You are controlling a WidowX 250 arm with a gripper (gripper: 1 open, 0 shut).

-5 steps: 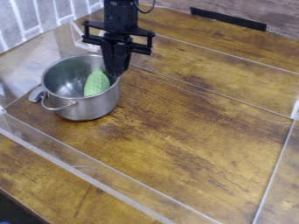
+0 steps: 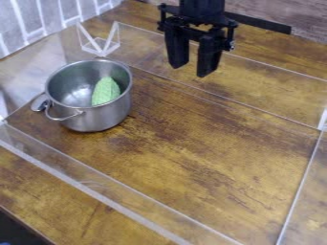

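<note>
My gripper (image 2: 194,59) hangs high at the top centre of the camera view, dark, its two fingers apart and pointing down, with nothing seen between them. Down and to the left of it, a steel pot (image 2: 87,114) with side handles stands on the wooden surface. A pale green corn-like item (image 2: 110,89) lies inside the pot, toward its right side.
Clear plastic walls edge the wooden surface (image 2: 205,163) on the left, front and right. A small clear plastic V-shaped piece (image 2: 98,43) stands at the back left. The middle and right of the surface are clear.
My gripper has moved up and to the right, away from the pot. The pot and the green item inside look the same.
</note>
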